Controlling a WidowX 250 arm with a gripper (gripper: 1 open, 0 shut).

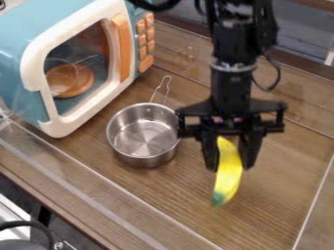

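My black gripper (229, 145) hangs over the wooden table, shut on a yellow toy banana (226, 179) with a green tip, which points down from between the fingers. To the left of it, a steel pot (143, 133) with an upright wire handle stands on the table.
A light-blue toy microwave (39, 39) with a closed clear-windowed door, an orange handle and an orange dish (68, 81) inside stands at the upper left. The table (156, 200) is bare in front of the pot. Its edge runs along the lower left, with black cables beyond.
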